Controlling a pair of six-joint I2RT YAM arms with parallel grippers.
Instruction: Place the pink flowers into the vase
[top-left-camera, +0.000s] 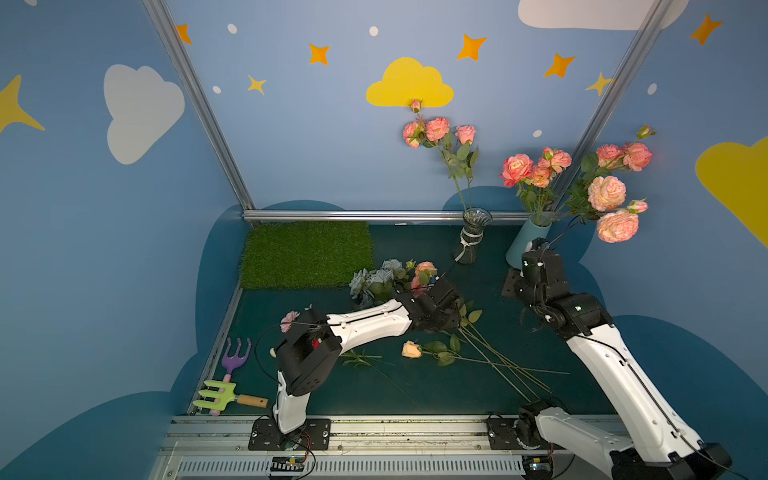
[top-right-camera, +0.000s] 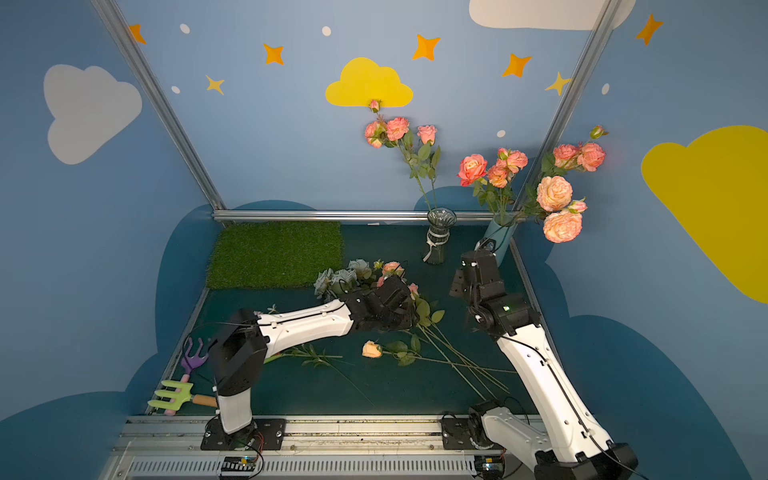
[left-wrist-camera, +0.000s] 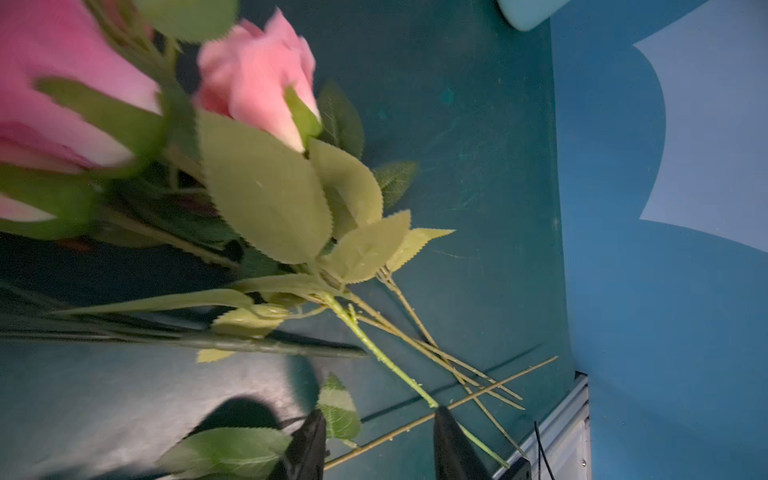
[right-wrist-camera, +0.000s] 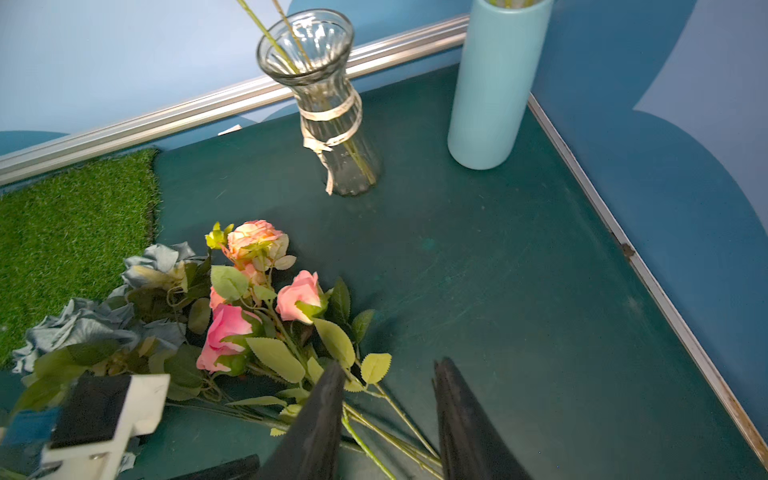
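Observation:
Several pink flowers (right-wrist-camera: 301, 297) with green leaves and long stems lie on the dark green table. In the left wrist view a pink bloom (left-wrist-camera: 257, 80) and its leaves are close by. Just above these stems is my left gripper, its fingers apart with nothing held between them. A ribbon-tied glass vase (right-wrist-camera: 328, 100) at the back holds stems of pink flowers (top-left-camera: 437, 128). The light blue vase (right-wrist-camera: 497, 88) to its right also holds pink flowers (top-left-camera: 518, 168). My right gripper is open and empty, over the table in front of the vases.
Blue-grey flowers (right-wrist-camera: 80, 324) lie left of the pink ones. A cream rose (top-left-camera: 411, 349) lies nearer the front, its stem crossing the others. An artificial grass mat (top-left-camera: 308, 254) is at back left; garden forks (top-left-camera: 220, 393) are at front left. The table's right side is clear.

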